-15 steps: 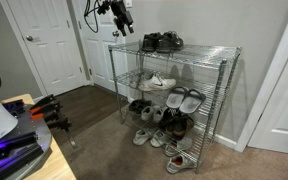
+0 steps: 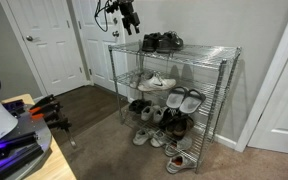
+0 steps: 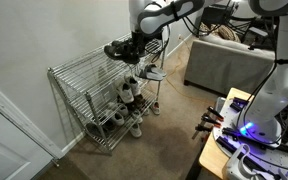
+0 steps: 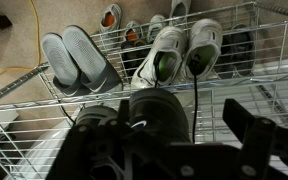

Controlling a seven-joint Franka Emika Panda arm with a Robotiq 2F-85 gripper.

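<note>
A pair of dark shoes [image 2: 164, 42] sits on the top wire shelf [image 2: 205, 55], toward its left half. My gripper [image 2: 122, 31] hangs above the left end of the rack, apart from the shoes in this view. In the wrist view my gripper is open, its two dark fingers spread at the bottom. A dark shoe [image 4: 161, 108] shows between and beyond the fingers, with another dark shoe [image 4: 94, 116] partly hidden at left. Whether any shoe touches a finger cannot be told.
White sneakers [image 2: 161, 80] and grey slides [image 2: 191, 101] rest on the middle shelf. Several more shoes, including a sneaker [image 2: 180, 163], fill the lower levels. The top shelf's right half is bare. Open floor [image 3: 167, 150] lies before the rack.
Compared with one second ago, my gripper has shifted slightly to the right in exterior view 1. The shoes and rack look unmoved.
</note>
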